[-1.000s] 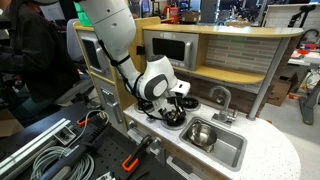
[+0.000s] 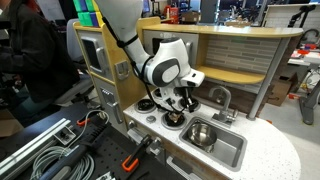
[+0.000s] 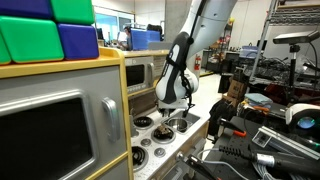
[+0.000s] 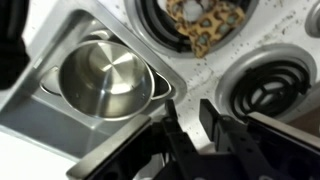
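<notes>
My gripper is above the counter, its two dark fingers apart and nothing visible between them. In the wrist view, a steel pot (image 4: 108,78) with handles lies at the left, seemingly over the sink's edge. A spotted brown-and-yellow item (image 4: 205,24), perhaps cloth or a toy, rests on a black coil burner at the top; its upper part is cut off. Exterior view 1 has the pot (image 2: 202,136) at the left end of the sink, with the item (image 2: 174,115) on the burner beside it. The white arm partly blocks the stove there.
An empty coil burner (image 4: 268,88) is to the right in the wrist view. The sink basin (image 2: 228,148) and its faucet (image 2: 224,97) are right of the stove. A microwave (image 2: 172,43) and a wooden shelf (image 2: 235,75) stand behind, and white counter (image 2: 265,150) is clear at right.
My arm has risen and shifted right, away from the stove. The spotted item on the burner shows more clearly now. The pot has stayed where it was.
</notes>
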